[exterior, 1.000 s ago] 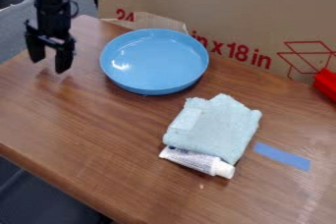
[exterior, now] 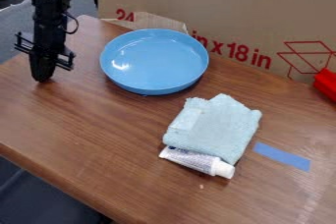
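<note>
My black gripper [exterior: 42, 63] hangs low over the wooden table at the upper left, beside a blue plate [exterior: 153, 61]. Whether anything is between its fingers is too small and dark to tell. A folded pale blue-grey cloth [exterior: 213, 127] lies on the right part of the table, with a white tube [exterior: 197, 161] lying along its lower edge.
A cardboard box [exterior: 230, 7] stands behind the table. A red object [exterior: 327, 84] sits at the right edge. A blue tape strip [exterior: 282, 156] is stuck on the table at right. The front-left of the table [exterior: 105, 154] is bare.
The gripper has moved a little from where it was, sitting slightly lower at the left. The plate, cloth and tube have not moved.
</note>
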